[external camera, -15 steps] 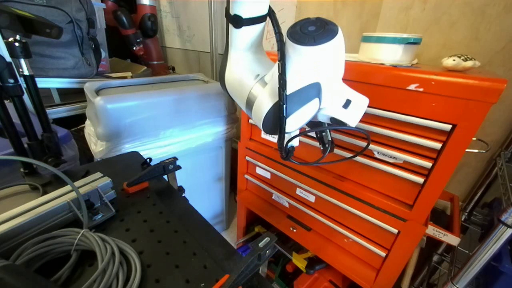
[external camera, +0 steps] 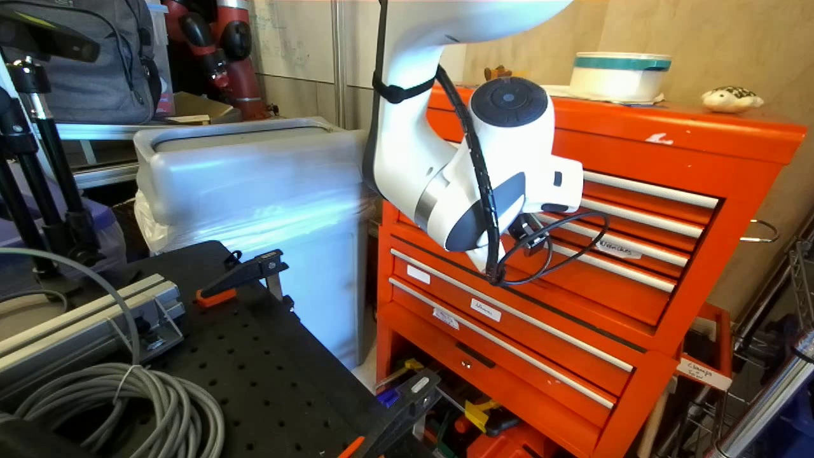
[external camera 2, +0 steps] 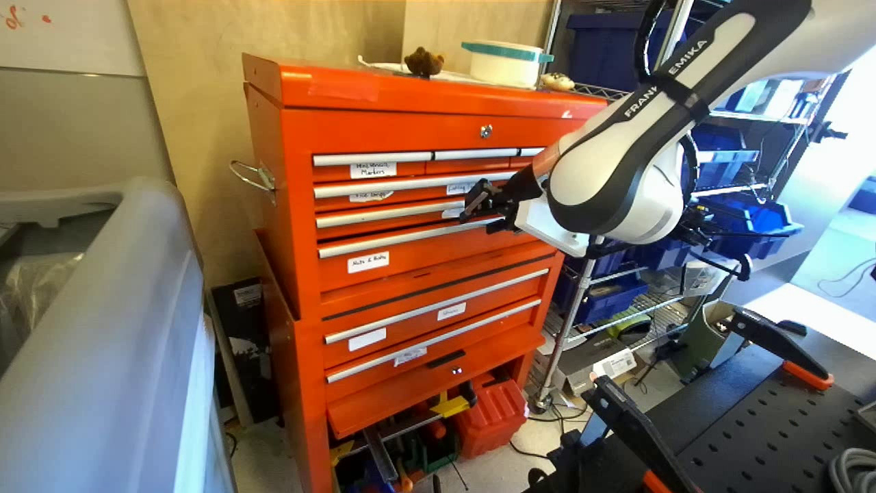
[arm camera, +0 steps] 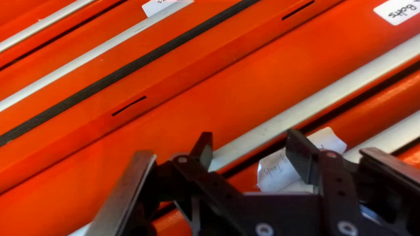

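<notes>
The red tool chest (external camera 2: 300,197) stands with its drawers shut, silver handles running across its front. My gripper (external camera 2: 478,207) is in front of the upper drawers. In the wrist view the gripper is open, its dark fingertips apart. Behind them runs a silver handle (arm camera: 315,106), its near end partly covered by the left finger (arm camera: 205,148); I cannot tell whether they touch. Between the fingers a crumpled white label (arm camera: 277,171) shows on the drawer front beyond. From the side, the gripper's dark fingers show at the drawer front.
A white tub with a teal rim (external camera: 622,75) and a small toy turtle (external camera: 731,99) sit on the chest. The black perforated table (external camera: 259,343) carries clamps and coiled grey cable (external camera: 172,404). A large grey bin (external camera: 252,183) and blue-binned shelving (external camera 2: 612,287) flank the chest.
In exterior view 1 the arm has lowered and shifted slightly right, and its wrist has tilted toward the chest. The drawers look unchanged.
</notes>
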